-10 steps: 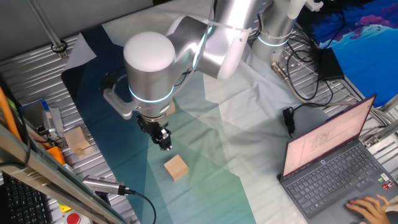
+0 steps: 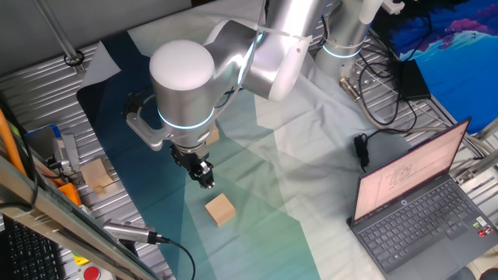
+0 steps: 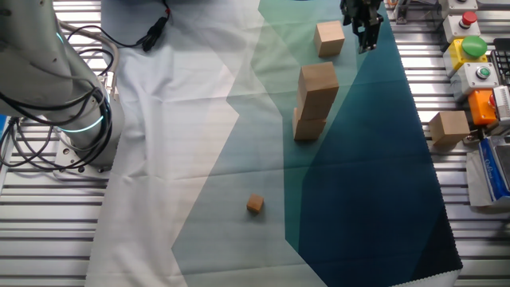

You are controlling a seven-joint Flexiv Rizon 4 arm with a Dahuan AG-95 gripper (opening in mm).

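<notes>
My gripper hangs over the cloth close to a wooden cube, apart from it in exterior view 1. Its dark fingers are small and bunched, so whether they are open or shut cannot be made out. At the top of exterior view 2, the gripper appears just right of that cube. A taller wooden block stands on a lower block, slightly offset and leaning in view. A small wooden cube lies alone. The arm hides most of the stack in exterior view 1.
Another wooden block sits off the cloth on the metal table, near the control buttons. An open laptop stands at the right in exterior view 1, with a cable nearby. The pale cloth has wide free room.
A hand on the laptop keyboard has gone out of view. The arm's wrist has shifted a little left since about a second ago; the gripper tip and blocks look unmoved.
</notes>
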